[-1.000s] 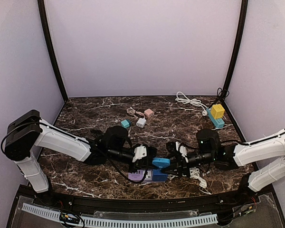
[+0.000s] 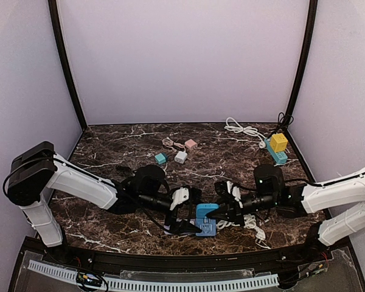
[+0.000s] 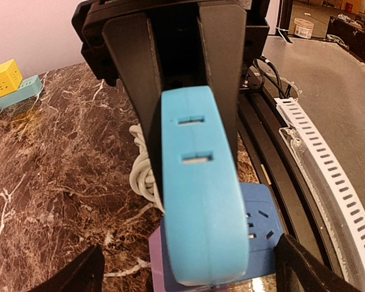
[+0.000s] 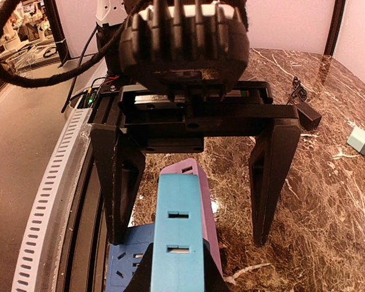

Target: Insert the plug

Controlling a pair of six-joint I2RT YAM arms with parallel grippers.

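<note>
A light blue plug (image 3: 201,188) is held upright in my right gripper, its fingers shut on it, with two slots on the face. It hangs over a power strip with a blue socket end (image 3: 258,225) and a lilac section (image 4: 210,219); whether its prongs enter the socket is hidden. My left gripper (image 2: 185,222) stands open low at the strip, its fingertips on either side of it in the left wrist view.
A cyan strip (image 2: 277,155) with a yellow cube (image 2: 278,142) lies at back right. Small cubes (image 2: 181,157) and coiled white cables (image 2: 243,129) lie farther back. The front rail (image 2: 152,282) edges the table.
In the top view the plug and both grippers have shifted slightly, and more of the blue socket end shows below the plug.
</note>
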